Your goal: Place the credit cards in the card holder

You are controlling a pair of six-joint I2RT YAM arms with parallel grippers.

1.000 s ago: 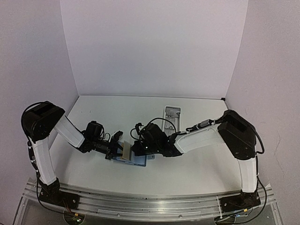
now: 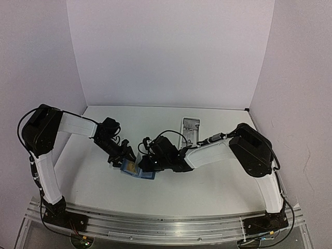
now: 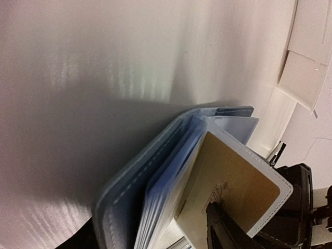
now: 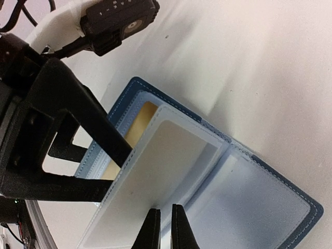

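A blue card holder [image 2: 148, 175] lies spread near the middle-left of the table, both grippers at it. In the left wrist view, its dark stitched cover [image 3: 127, 184] and bundled clear leaves stand on edge, with a gold card [image 3: 231, 179] in a raised sleeve. My left gripper is part open, its fingers spread to either side of these leaves. The right wrist view shows the raised pale sleeve [image 4: 168, 150] and a flat clear pocket [image 4: 249, 199]. My right gripper is shut on the raised sleeve near the fold.
A grey-white tray-like object [image 2: 190, 129] stands at the back, right of centre. The two grippers are very close together over the holder. Bare table [image 2: 223, 187] lies to the right and in front.
The holder has shifted left along with both grippers. The left gripper is now higher on the holder's left side, and the gold card has stayed in view.
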